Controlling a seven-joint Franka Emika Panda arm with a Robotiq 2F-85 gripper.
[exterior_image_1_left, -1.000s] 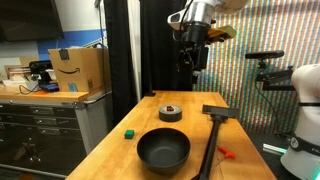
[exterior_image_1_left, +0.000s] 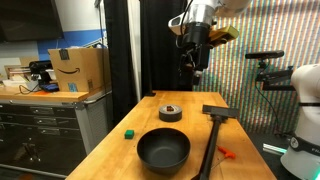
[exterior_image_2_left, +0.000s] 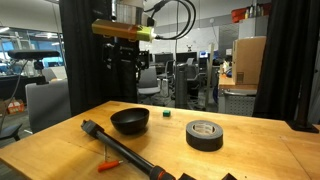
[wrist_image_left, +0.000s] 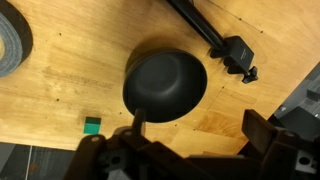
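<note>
A black bowl (exterior_image_1_left: 163, 150) rests upright on the wooden table; in the wrist view the bowl (wrist_image_left: 165, 85) looks empty. Beside it lies a small green block (exterior_image_1_left: 129, 134), which the wrist view also shows as a green block (wrist_image_left: 92, 125) near the table edge. Farther back is a roll of grey tape (exterior_image_2_left: 191, 135), lying flat. My gripper hangs well above the table, pointing down. Its two fingers are wide apart with nothing between them, so it is open.
A long black bar-like tool (exterior_image_2_left: 130, 150) lies across the table close to the bowl, with a small red object (exterior_image_2_left: 108, 165) beside it. Free tabletop surrounds the tape roll. A cardboard box (exterior_image_1_left: 77, 68) stands on a cabinet off the table.
</note>
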